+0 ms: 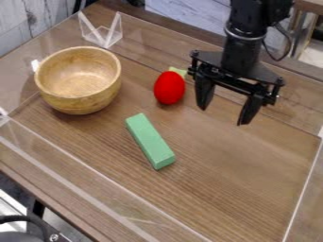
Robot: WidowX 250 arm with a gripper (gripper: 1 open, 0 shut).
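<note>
My black gripper [229, 95] hangs open at the upper right, fingers spread low over the wooden table, with nothing seen between them. Left of it lies a red round object [169, 88], partly beside a small green item [180, 71] behind it. A green block [150, 141] lies lengthwise in the front middle. A wooden bowl [78, 80] stands at the left.
A clear plastic object [97, 28] sits at the back left near the wall. The right of the table [240, 180] is bare. A dark cable shows in the lower left corner.
</note>
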